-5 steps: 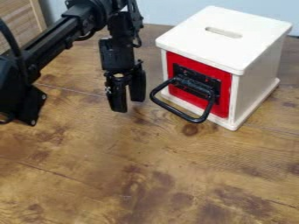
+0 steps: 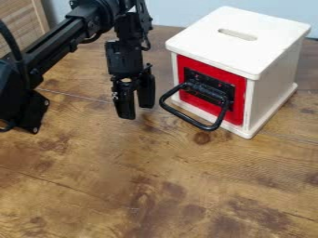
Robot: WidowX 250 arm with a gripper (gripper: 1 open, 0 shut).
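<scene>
A white wooden box with a slot in its top stands at the right. Its front has a red panel carrying a black fitting and a black U-shaped handle, which sticks out low toward the left. My black gripper hangs just left of the handle, apart from it, fingers pointing down near the table. The two fingers stand apart, open, with nothing seen between them.
The wooden table is clear across the front. A pale wooden object stands at the upper left behind the arm. A white wall lies at the back.
</scene>
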